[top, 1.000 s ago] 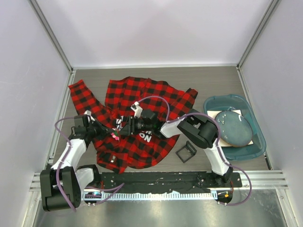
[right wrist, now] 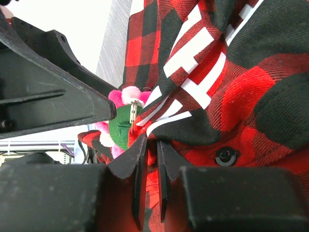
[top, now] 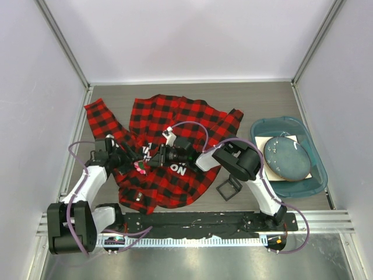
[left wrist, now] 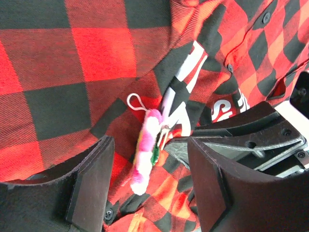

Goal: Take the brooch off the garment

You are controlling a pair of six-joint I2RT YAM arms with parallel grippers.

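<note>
The brooch (left wrist: 147, 140), a pink-and-white fluffy rim around a green middle, is seen edge-on in the left wrist view against the red-and-black checked garment (left wrist: 104, 53). My left gripper is open, its fingers on either side of the brooch with gaps showing. In the right wrist view, the metal pin (right wrist: 133, 112) shows on the green back of the brooch (right wrist: 118, 128). Right beside it, my right gripper has its fingertips close together at a garment fold with white print; whether cloth is pinched there is unclear.
A blue-green tub (top: 319, 182) with a dark round cushion stands at the right. A small dark frame-like object (top: 229, 187) lies right of the garment. Both grippers are very close together, with little room between them.
The brooch has moved a little left. The left arm has shifted only slightly.
</note>
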